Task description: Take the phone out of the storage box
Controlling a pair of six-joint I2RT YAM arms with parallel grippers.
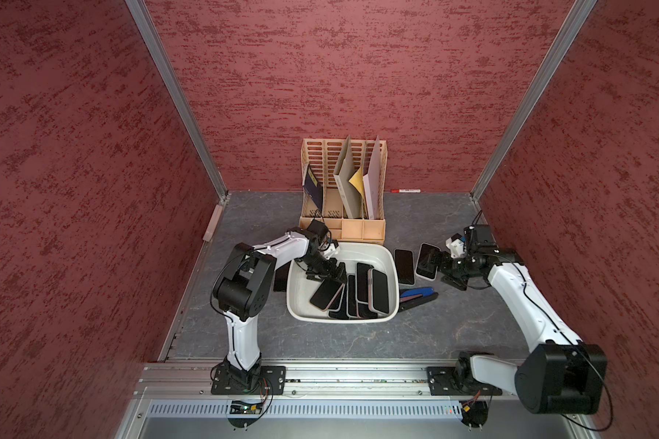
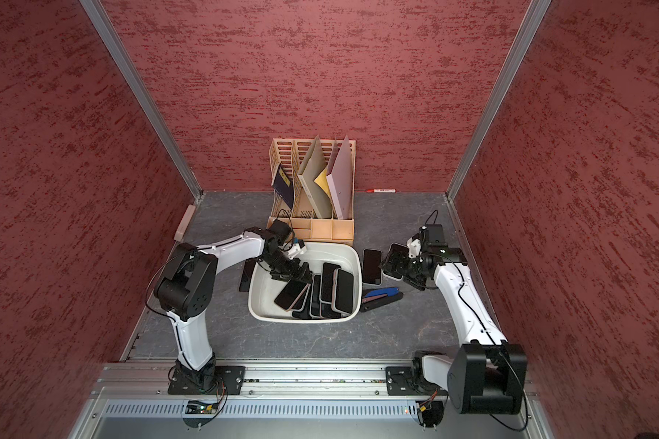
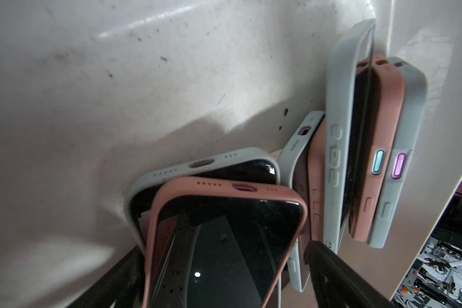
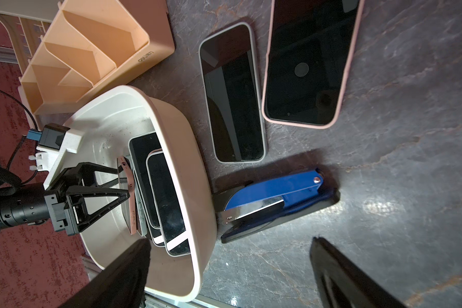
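Observation:
The white storage box holds several phones, crowded into its front right part. Inside it, my left gripper stands part open, low over the leftmost phones. In the left wrist view its dark fingers lie on either side of a pink-edged phone; whether they touch it I cannot tell. That phone overlaps a pale-edged one. Several others lean on edge at the right, among them a pale phone. My right gripper is open and empty, above the table outside the box.
On the table right of the box lie a grey-edged phone, a pink-edged phone and a blue stapler. A plastic file rack stands right behind the box. Another dark phone lies left of the box. The right front table is clear.

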